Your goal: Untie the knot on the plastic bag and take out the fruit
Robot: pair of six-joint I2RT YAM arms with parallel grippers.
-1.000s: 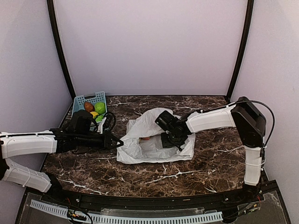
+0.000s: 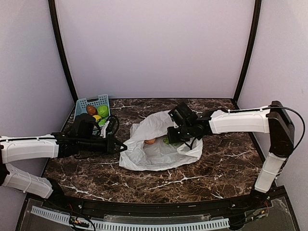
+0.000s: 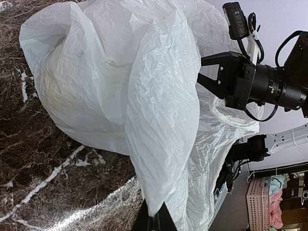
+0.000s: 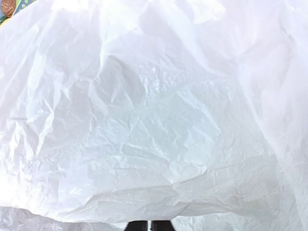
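Note:
The white plastic bag lies spread on the table with its mouth open to the front. Inside it show an orange-coloured fruit and part of a green fruit. On the bag's left edge my left gripper is shut, a fold of plastic gathered in its tips. My right gripper is at the bag's opening, beside the green fruit and partly covering it. In the right wrist view, its fingertips are shut at an edge of the bag; whether they pinch it is unclear.
A light blue basket with several fruits, brown, green and yellow, stands at the back left, behind my left arm. Bare dark marble table lies in front of the bag and to its right.
My right gripper has risen and shifted back and slightly right, uncovering more of the green fruit. The bag's right side has shifted slightly right. The left arm is still.

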